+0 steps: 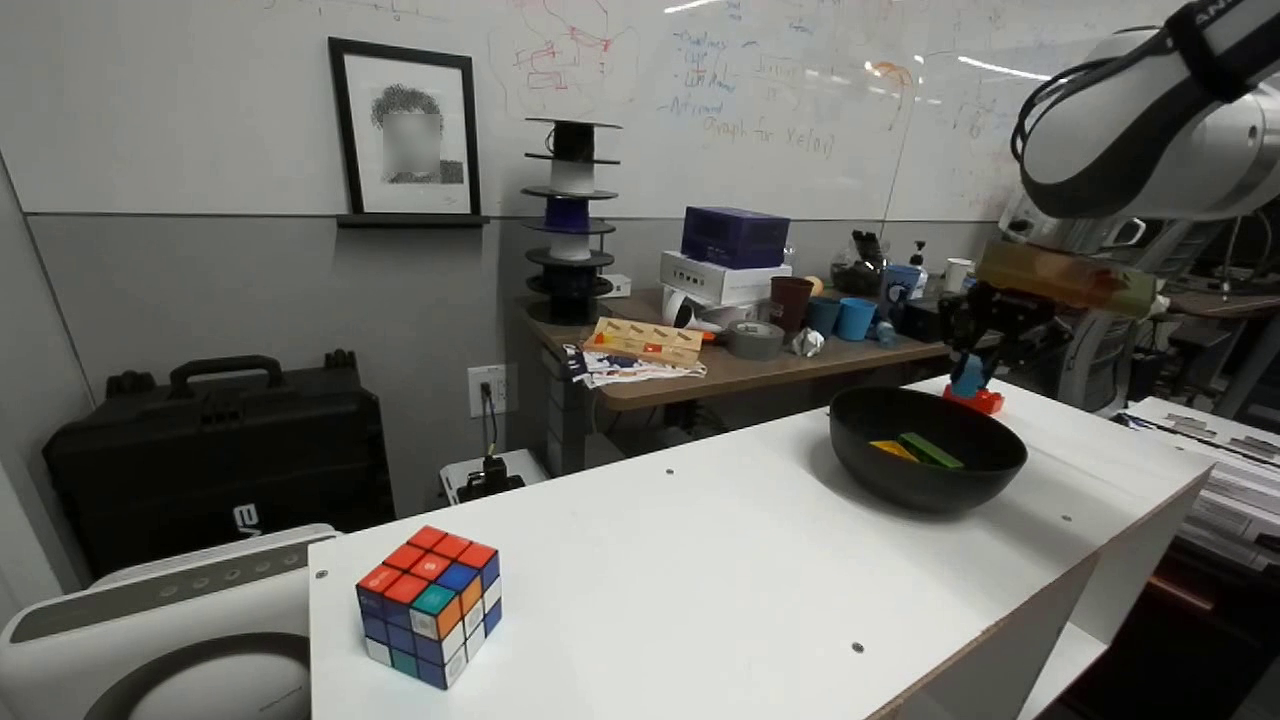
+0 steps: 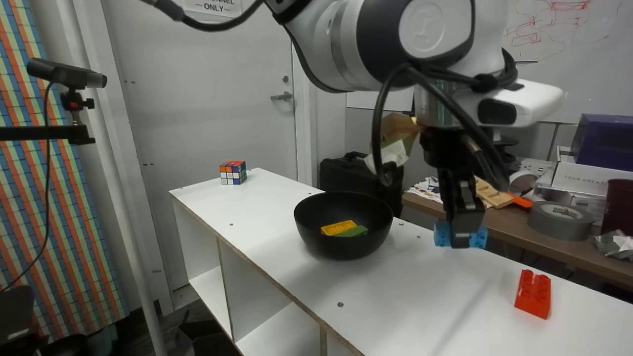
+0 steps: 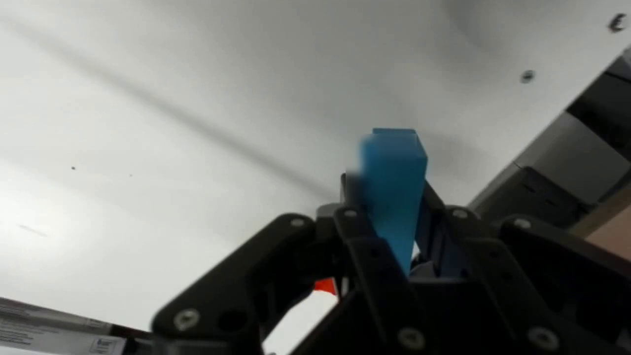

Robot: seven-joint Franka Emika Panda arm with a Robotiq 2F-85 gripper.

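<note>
My gripper [image 2: 460, 242] is shut on a blue brick [image 2: 442, 234], which hangs above the white tabletop. In the wrist view the blue brick [image 3: 395, 177] stands out between the black fingers. A black bowl [image 2: 314, 234] holds a yellow brick [image 2: 339, 228] and a green brick [image 2: 353, 232]; the held brick is apart from it, on its right in the second exterior view. A red brick [image 2: 533, 294] lies on the table farther right. Only a sliver of the red brick [image 3: 325, 286] shows behind the gripper in the wrist view.
A Rubik's cube [image 1: 429, 606] sits at the table's far end from the arm. The white tabletop [image 1: 672, 576] between cube and bowl is clear. A side desk [image 1: 654, 390] with tape, cups and boxes runs behind the table.
</note>
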